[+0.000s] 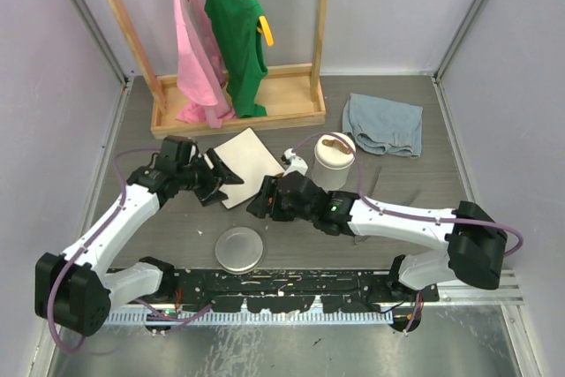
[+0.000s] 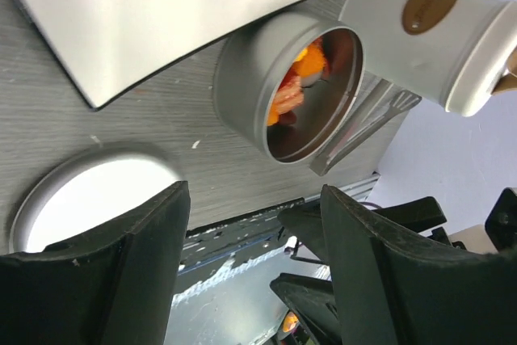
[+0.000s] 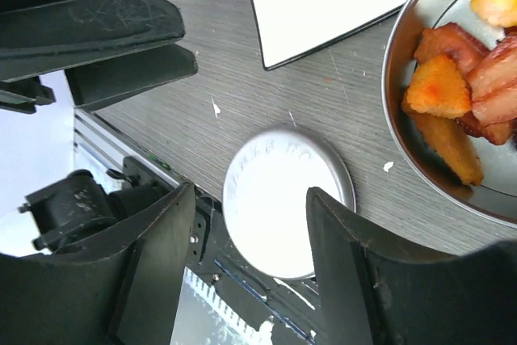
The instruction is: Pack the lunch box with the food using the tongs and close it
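Note:
A round lunch container [image 2: 242, 94] holds orange and red food pieces. In the top view it is mostly hidden under my right arm; the right wrist view shows it at right [image 3: 436, 183]. A round metal lid [image 1: 238, 249] lies near the front edge, also seen white [image 3: 279, 199] in the right wrist view. My left gripper [image 1: 221, 183] hovers over the white board, fingers apart with nothing between them. My right gripper [image 1: 265, 196] is above the container's left side, fingers apart and empty.
A white board [image 1: 247, 152] lies behind the grippers. A white canister [image 1: 332, 165] and metal utensils [image 2: 363, 127] are to the right. Folded denim [image 1: 381, 125] lies at back right. A wooden rack [image 1: 282, 112] with clothes stands at the back.

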